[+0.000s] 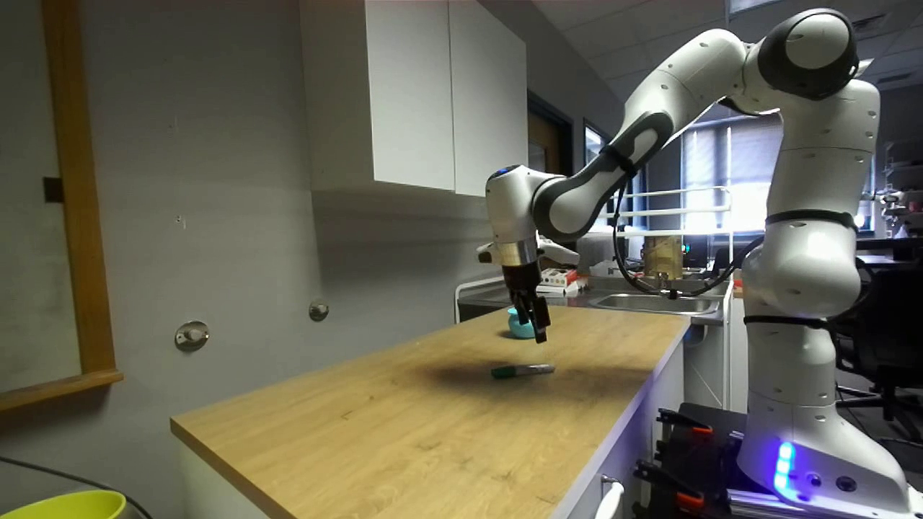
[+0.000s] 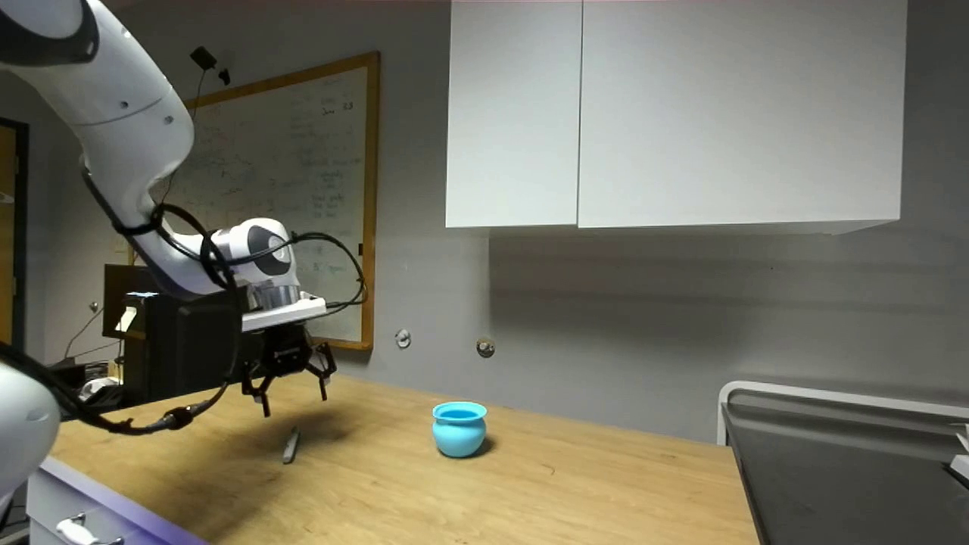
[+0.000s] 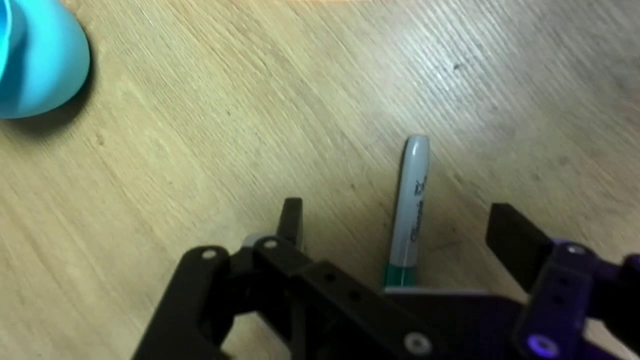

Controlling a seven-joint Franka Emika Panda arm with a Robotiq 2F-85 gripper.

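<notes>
A grey marker with a green cap (image 1: 523,371) lies flat on the wooden counter. From above, in the wrist view, the marker (image 3: 409,204) shows between my two spread fingers, its capped end partly hidden behind the gripper's body. My gripper (image 1: 531,330) is open and hangs above the counter, apart from the marker, with nothing held. In the second exterior view the gripper (image 2: 294,403) points down, above and behind the marker (image 2: 291,446). A turquoise pot (image 2: 459,430) stands upright on the counter, well to the right of the marker there.
White cabinets (image 2: 740,113) hang on the wall above the counter. Beyond the counter's end is a sink (image 1: 657,302) with a dark worktop. The front of the wooden counter (image 1: 372,432) is bare.
</notes>
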